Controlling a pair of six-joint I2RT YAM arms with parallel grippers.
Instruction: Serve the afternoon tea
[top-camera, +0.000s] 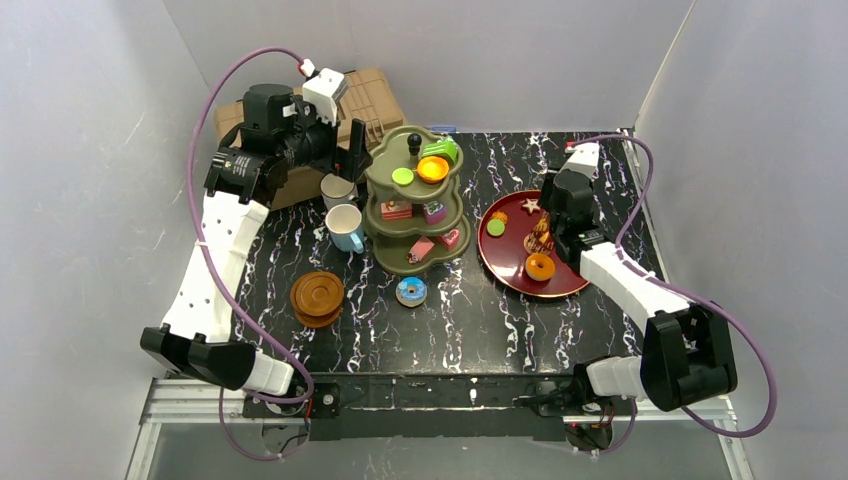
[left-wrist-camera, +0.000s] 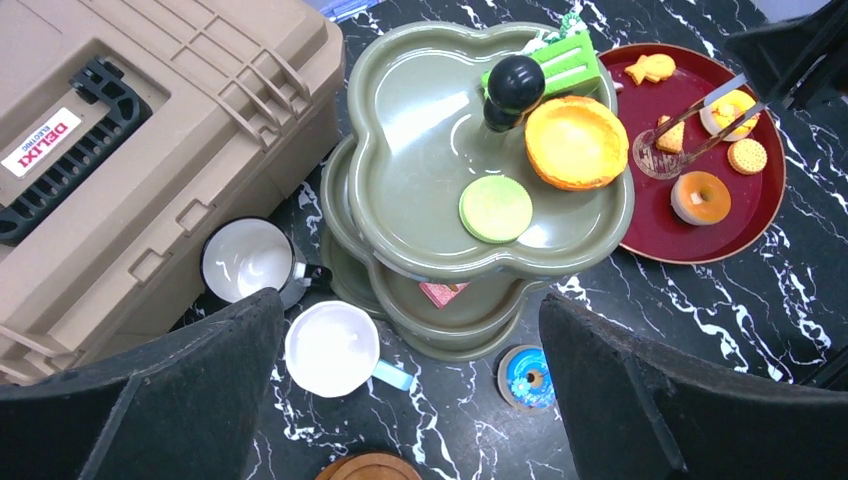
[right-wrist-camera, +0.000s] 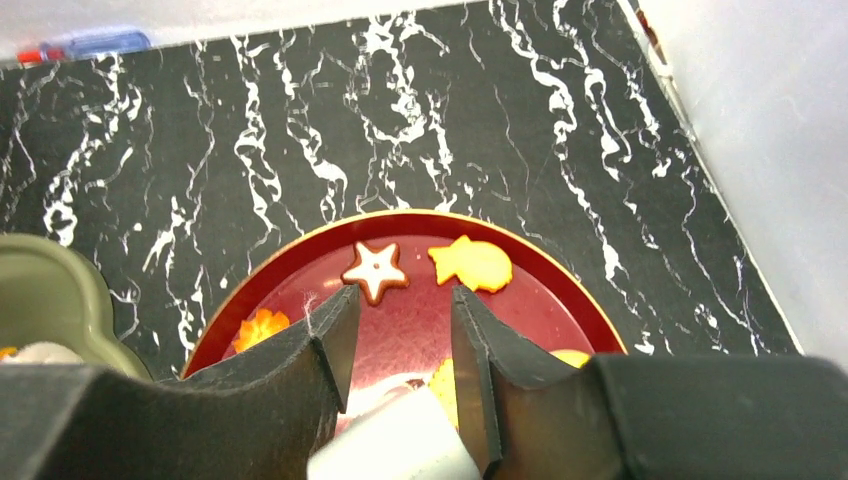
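Note:
A three-tier green stand (top-camera: 388, 178) holds an egg tart (left-wrist-camera: 576, 140), a green disc (left-wrist-camera: 495, 208) and other treats. To its right, the red tray (top-camera: 502, 261) holds an orange donut (left-wrist-camera: 700, 197), a star biscuit (right-wrist-camera: 376, 268), a fish biscuit (right-wrist-camera: 472, 263) and other pieces. My left gripper (top-camera: 355, 155) is open, beside the stand's top tier with nothing between its fingers. My right gripper is over the tray with its fingers apart; clear tong-like prongs reach below it in the left wrist view. Whether it grips them is unclear.
Two mugs (top-camera: 345, 228) stand left of the stand, by a beige case (left-wrist-camera: 160, 120). Brown coasters (top-camera: 318, 295) and a blue donut (top-camera: 411, 292) lie in front. The front middle of the marble table is clear. Walls enclose both sides.

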